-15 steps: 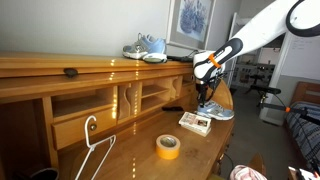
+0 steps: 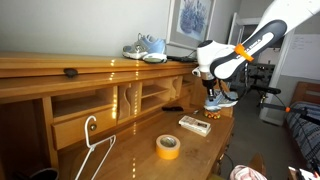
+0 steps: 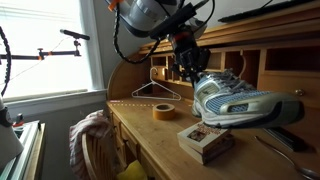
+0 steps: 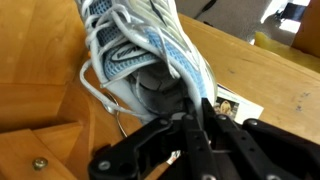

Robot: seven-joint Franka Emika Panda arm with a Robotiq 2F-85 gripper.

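A light blue and grey sneaker [image 3: 248, 104] hangs above the desk, its blue mesh side facing the camera in exterior view 2. My gripper [image 3: 193, 76] is shut on it near the opening. From the wrist, the laced upper of the sneaker [image 4: 150, 38] fills the top of the view, with the gripper pressed against the dark collar area; the exact pinch is hard to see. In exterior view 1 the sneaker [image 2: 220, 101] shows small at the far end of the desk, under the arm.
Beneath the sneaker lies a small white box [image 3: 205, 141]. An orange tape roll [image 2: 167, 147] and a white hanger [image 2: 94, 149] rest along the desk. One more shoe stands on the upper shelf. Bare desktop [image 2: 135, 152] surrounds the tape.
The arm has risen and come a little nearer in exterior view 1. The sneaker has lifted slightly with it, away from beside the white box.
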